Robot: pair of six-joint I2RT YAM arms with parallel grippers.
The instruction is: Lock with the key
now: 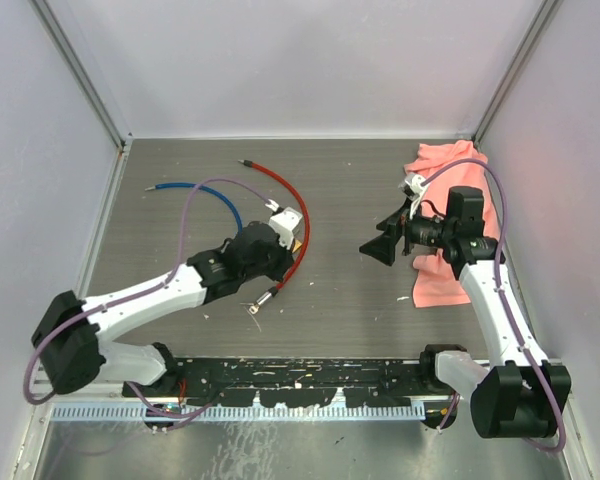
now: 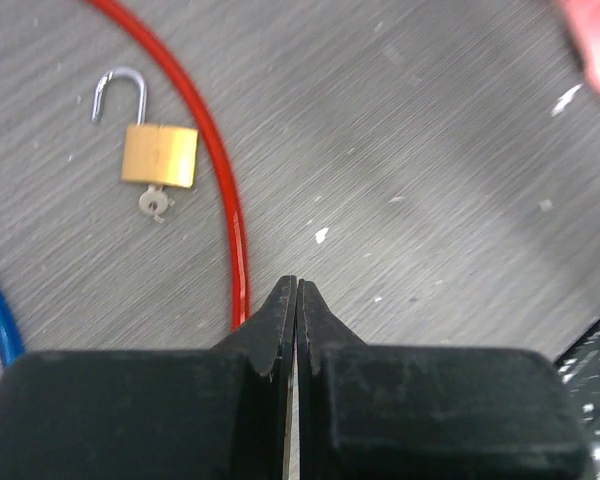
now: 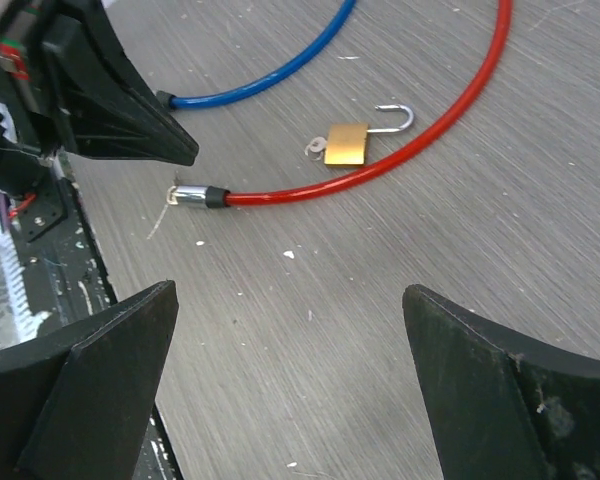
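Observation:
A red cable lock (image 1: 303,207) lies curved on the table, its metal end fitting (image 3: 189,196) toward the front edge. Inside its curve rests a brass padlock (image 2: 160,155) with its shackle open and a key (image 2: 154,201) in its base. My left gripper is shut with nothing between its fingers, raised above the table; the red cable passes outside them and runs on beneath, partly hidden. On the right side, my right gripper stands wide open and empty over bare table.
A blue cable (image 1: 210,190) lies left of the red one. Pink cloth (image 1: 440,285) is spread along the right edge, beside the right arm. Between the red cable and the right gripper the table (image 1: 345,270) is bare.

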